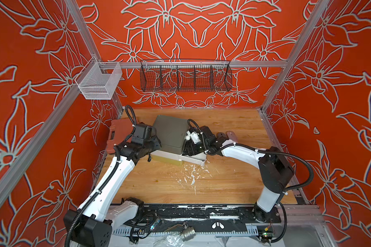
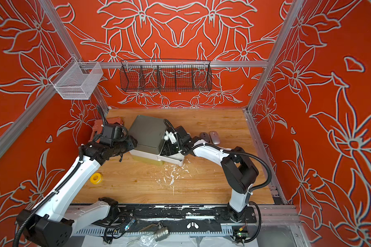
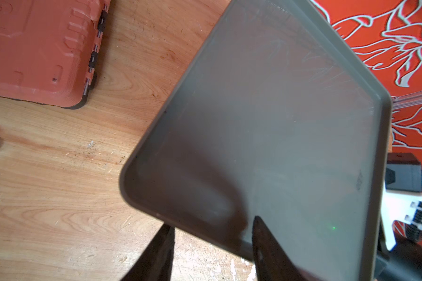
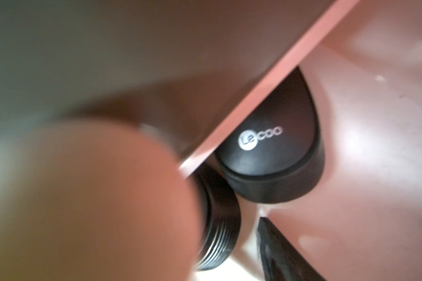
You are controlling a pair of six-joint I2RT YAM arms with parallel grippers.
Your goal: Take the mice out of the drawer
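Note:
The drawer (image 1: 197,161) is pulled out on the right of the grey-lidded box (image 1: 169,131). My right gripper (image 1: 190,149) is down inside it. The right wrist view shows a black Lecoo mouse (image 4: 276,117), partly hidden by the box edge, beside one dark finger (image 4: 281,250), a ribbed black object and a blurred pale round thing; whether anything is held is unclear. My left gripper is part open over the box's left side, with nothing visible held.
A red case (image 3: 37,46) lies left of the box. Dark and pink mice (image 2: 214,137) lie at back right. A yellow tape roll (image 2: 96,178) is at front left. Wire baskets hang above.

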